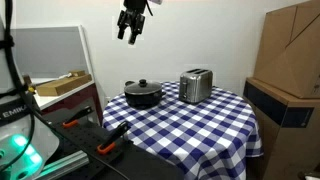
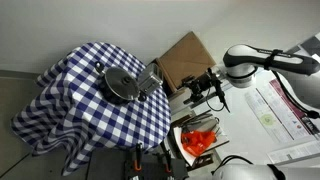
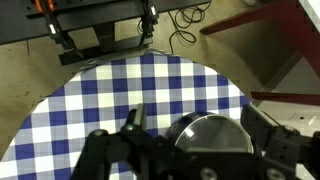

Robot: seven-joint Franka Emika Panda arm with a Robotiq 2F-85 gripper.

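High above the table, my gripper (image 1: pixel 127 36) hangs with its fingers apart and nothing between them. A dark lidded pot (image 1: pixel 143 94) stands upright on the blue-and-white checked cloth (image 1: pixel 180 128), well below and apart from the gripper. Seen from the wrist, the pot's round grey lid (image 3: pixel 214 132) is partly covered by the gripper's dark parts. A silver toaster (image 1: pixel 196 86) sits beside the pot; exterior view 2 also shows the toaster (image 2: pixel 150 79) close to it.
Stacked cardboard boxes (image 1: pixel 283 113) rise to the right of the table. Black frame hardware (image 3: pixel 100 30) borders its near edge, with loose cables beyond. Much of the checked cloth in front of the pot and toaster is clear.
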